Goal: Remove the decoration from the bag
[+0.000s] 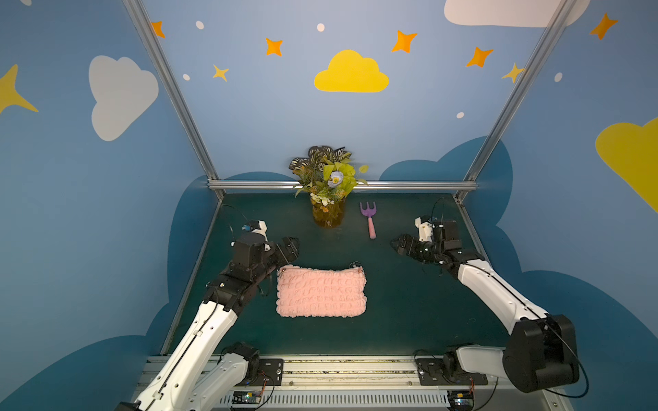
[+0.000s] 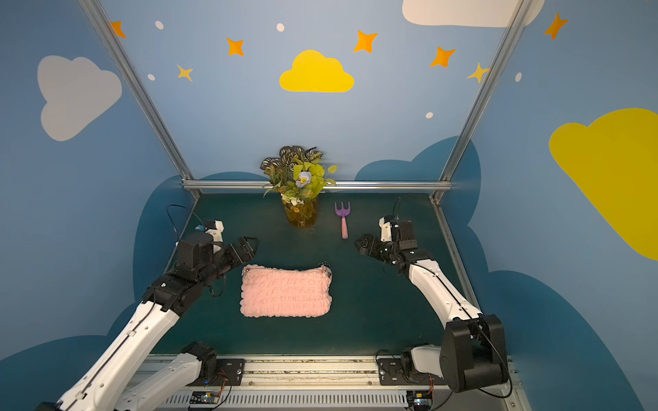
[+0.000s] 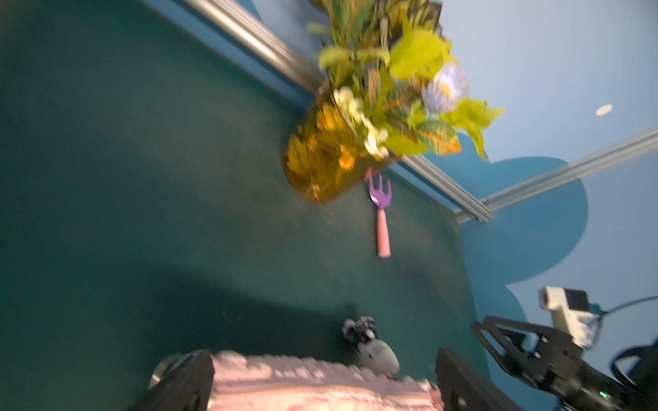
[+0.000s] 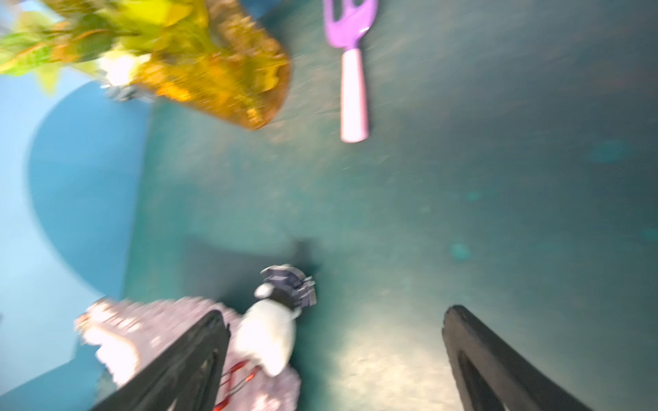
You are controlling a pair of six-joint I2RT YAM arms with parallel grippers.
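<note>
The pink ruffled bag lies flat in the front middle of the table. At its far right corner is the decoration, a small doll-like charm with a whitish round part and a dark patterned end. In the top left view only a dark bit of the decoration shows. My left gripper hangs over the bag's far left corner, open and empty. To the right of the bag and beyond it, my right gripper is open, apart from the charm. A red cord shows beside the charm.
A vase of flowers stands at the back, left of a small purple fork with a pink handle. Bare green table extends right of the bag.
</note>
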